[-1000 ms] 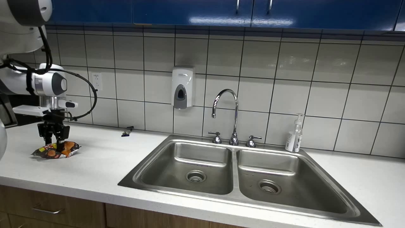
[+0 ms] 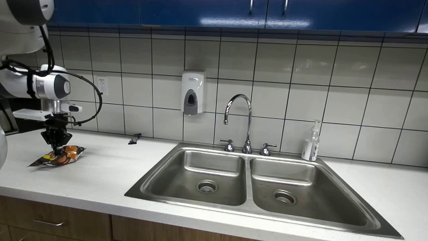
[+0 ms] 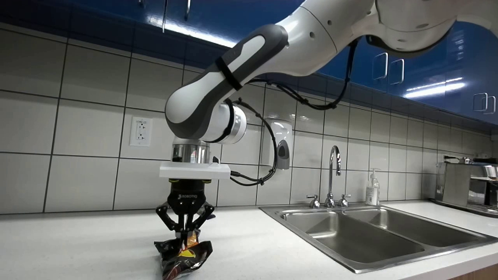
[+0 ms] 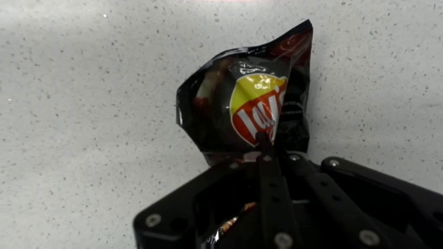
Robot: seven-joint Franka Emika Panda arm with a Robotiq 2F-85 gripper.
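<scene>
A dark Lay's chip bag [image 2: 66, 159] is at the left end of the counter, with its yellow and red logo facing up in the wrist view. My gripper [image 3: 185, 235] points straight down over the bag's middle, its fingers closed together. The bag film is drawn up and creased at the fingertips [image 4: 263, 140], and the bag [image 3: 192, 258] folds up on both sides of them. A thin pinch of it appears to be between the fingers. The gripper's body hides the near half of the bag in the wrist view.
A double steel sink [image 2: 247, 201] with a tall faucet [image 2: 248, 124] lies to the right. A small dark object [image 2: 135, 139] rests by the tiled wall, and a soap bottle [image 2: 311, 144] stands behind the sink. Between bag and sink the counter [image 2: 112, 172] is clear but for the small dark object by the wall.
The gripper's fingers were apart around the bag and have come together. The bag has bunched up at its middle, and its left end reaches farther left. The wrist sits slightly higher.
</scene>
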